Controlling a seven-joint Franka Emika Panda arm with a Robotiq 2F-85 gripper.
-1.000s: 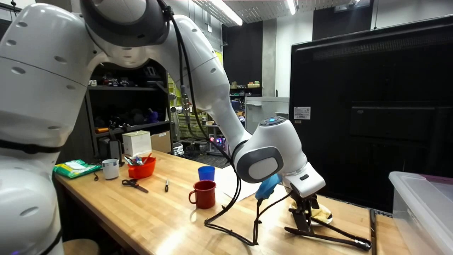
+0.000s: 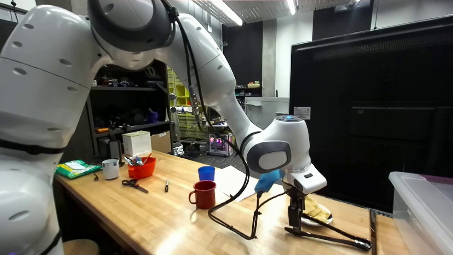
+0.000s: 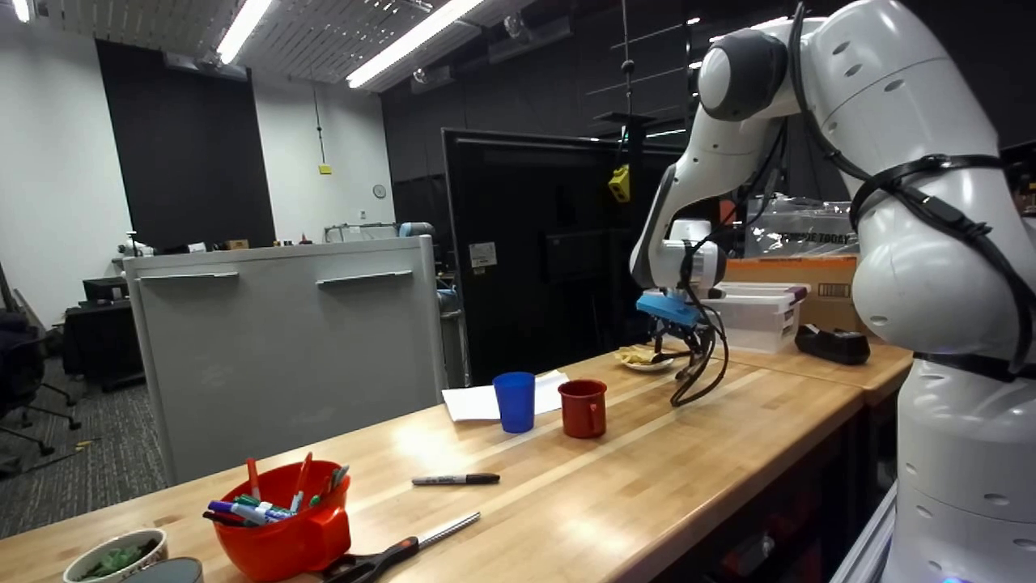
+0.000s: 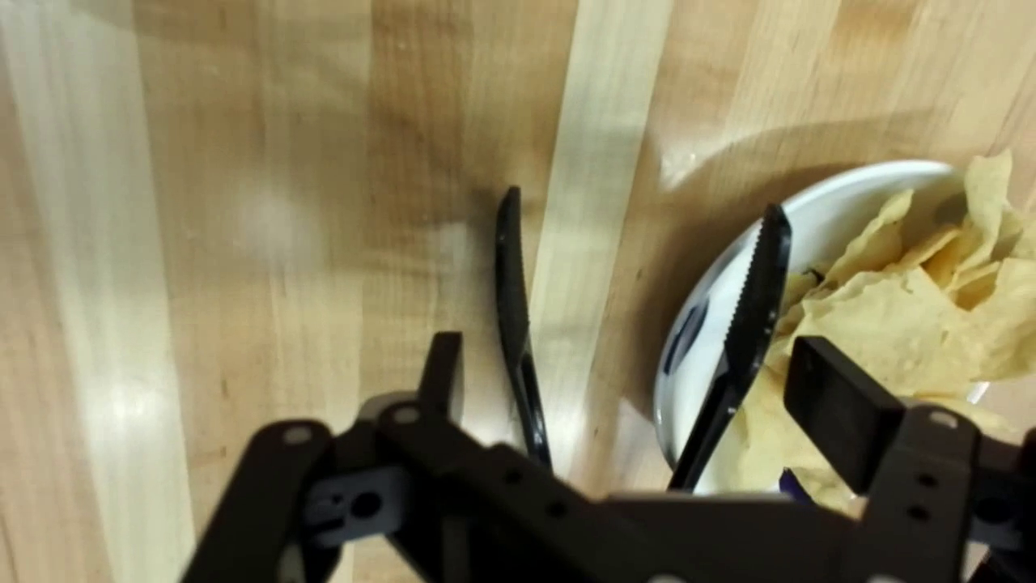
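Note:
Black tongs with serrated tips lie spread, one arm on the table and the other over the rim of a white bowl. Their joined end shows at the right in exterior view 1. Pale yellow chips fill the bowl. My gripper stands open, pointing down over the tongs. In the wrist view, both tong arms appear between its fingers, with gaps on either side; contact cannot be told. The gripper's body hides the lower parts of the arms there.
A red mug and a blue cup stand mid-table beside white paper. Farther off are a marker, scissors and a red pen holder. A clear plastic bin stands right of the tongs.
My hand has turned from a tilted pose to a more upright one, with the gripper shifting slightly left in exterior view 1. The tongs and bowl appear unmoved.

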